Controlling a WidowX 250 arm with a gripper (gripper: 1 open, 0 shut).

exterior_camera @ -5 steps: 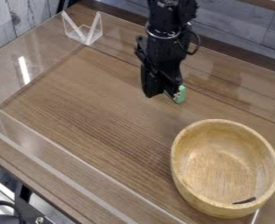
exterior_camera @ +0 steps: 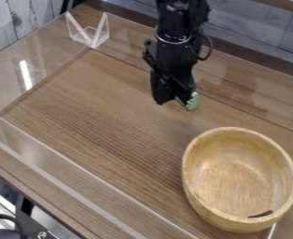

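Observation:
The black robot arm reaches down from the top centre to my gripper [exterior_camera: 174, 93], low over the wooden table [exterior_camera: 87, 131] near its middle. The gripper is shut; nothing clearly shows between its fingers. A small green object [exterior_camera: 188, 101] lies just right of the fingertips, partly behind them; whether they touch it I cannot tell.
A large beige bowl [exterior_camera: 236, 173] with a small dark piece inside fills the front right. A clear plastic holder stands at the back left, and another pale item at the left edge. The left and middle of the table are otherwise bare.
The gripper has shifted very slightly at the green object. The bowl has not moved.

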